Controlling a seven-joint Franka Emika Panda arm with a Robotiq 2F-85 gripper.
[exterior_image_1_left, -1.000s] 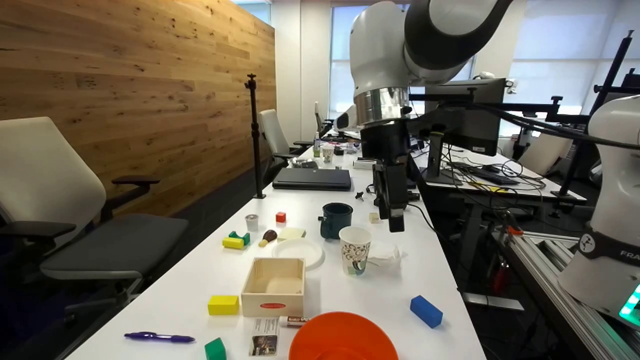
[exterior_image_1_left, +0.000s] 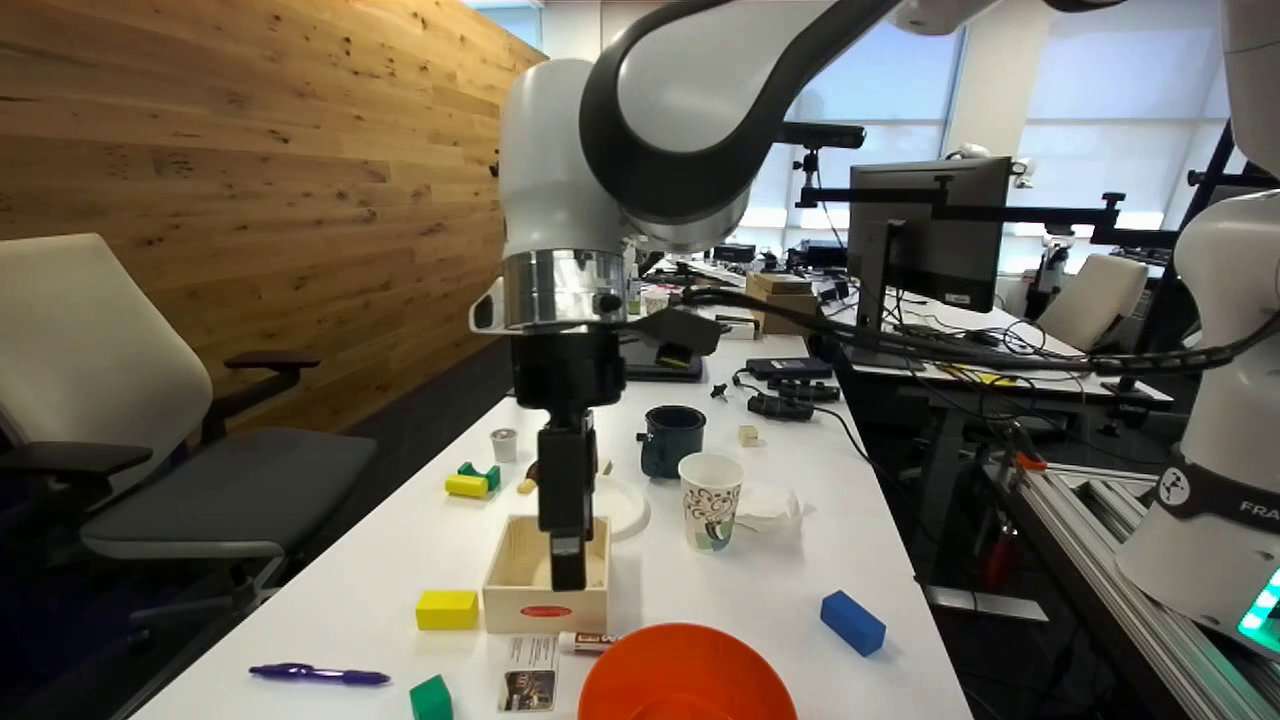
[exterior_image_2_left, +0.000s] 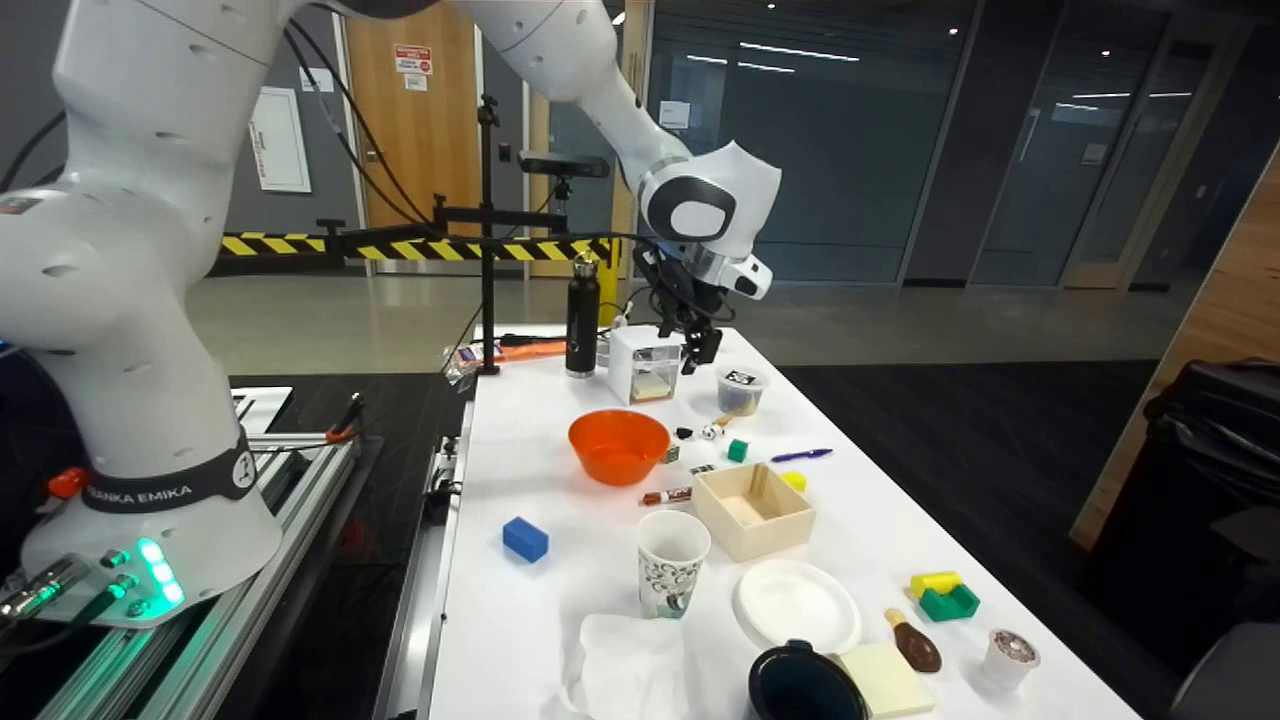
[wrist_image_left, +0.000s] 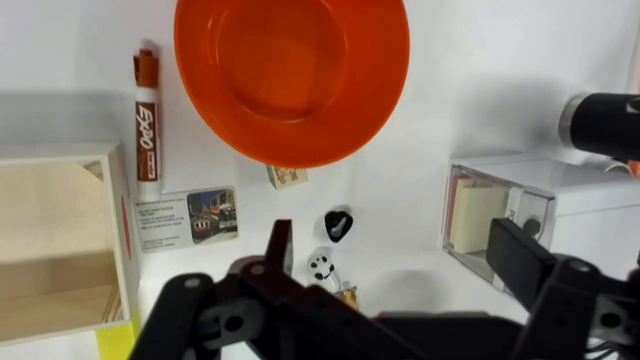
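Observation:
My gripper is open, its two fingers wide apart with nothing between them. In the wrist view a black heart-shaped piece (wrist_image_left: 339, 225) and a small black-and-white spotted figure (wrist_image_left: 322, 267) lie on the table between the fingers, seen from above. A clear-fronted white box (wrist_image_left: 501, 204) with pale contents stands by the right finger. Above in that view is the orange bowl (wrist_image_left: 288, 141), with a small printed block (wrist_image_left: 287, 176) partly under its rim. In exterior view 2 the gripper (exterior_image_2_left: 693, 348) hangs near the white box, above the table's far end.
A wooden tray box (exterior_image_2_left: 753, 510), a red marker (wrist_image_left: 147, 141), a printed card (wrist_image_left: 186, 219) and a paper cup (exterior_image_2_left: 672, 562) occupy the middle. The black bottle (exterior_image_2_left: 582, 314) stands tall by the white box. Free table lies around the blue block (exterior_image_2_left: 525, 539).

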